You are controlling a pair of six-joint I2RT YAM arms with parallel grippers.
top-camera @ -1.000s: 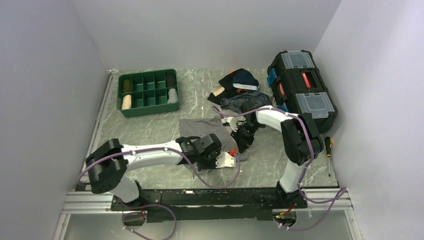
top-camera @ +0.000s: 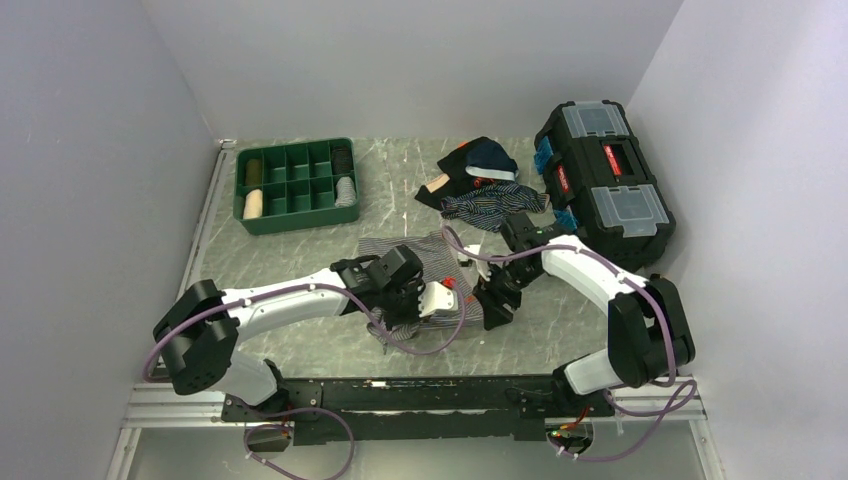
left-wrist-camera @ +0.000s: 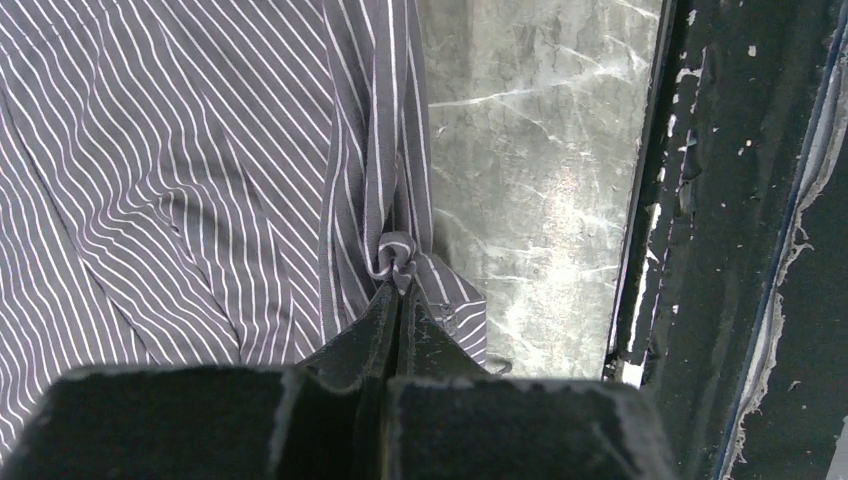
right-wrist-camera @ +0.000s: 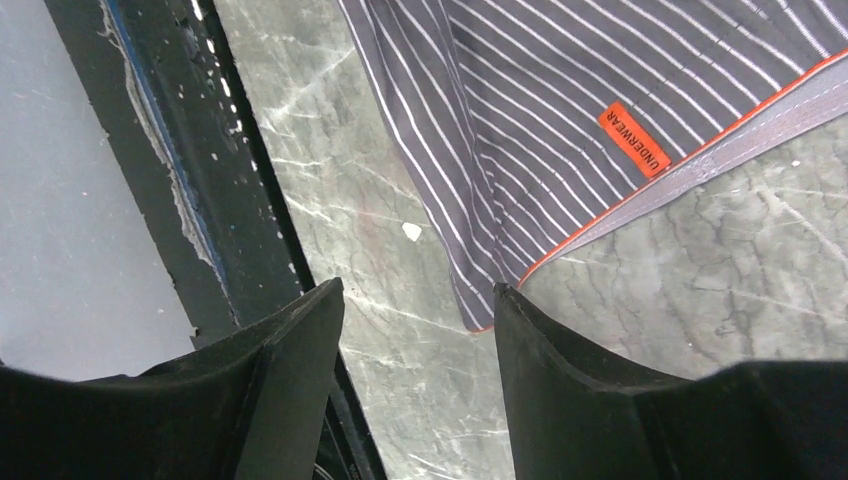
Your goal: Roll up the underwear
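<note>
Grey striped underwear [top-camera: 383,246] lies spread on the marble table beneath both arms, its front edge folded in a long band in the left wrist view [left-wrist-camera: 150,200]. My left gripper is shut at that band, its tips at a crumpled bit of cloth; whether they pinch it I cannot tell. In the right wrist view my right gripper stands open over the underwear's narrow corner, which has a red edge and an orange label [right-wrist-camera: 634,138].
A green divided box [top-camera: 297,217] with several rolls stands back left. Dark clothes [top-camera: 470,170] are piled at the back, black cases [top-camera: 590,165] at the right. The table's front edge [top-camera: 420,390] is close below the arms.
My right gripper has moved toward the front and slightly right, over the underwear's corner. My left gripper has moved slightly back and left from where it was a second ago.
</note>
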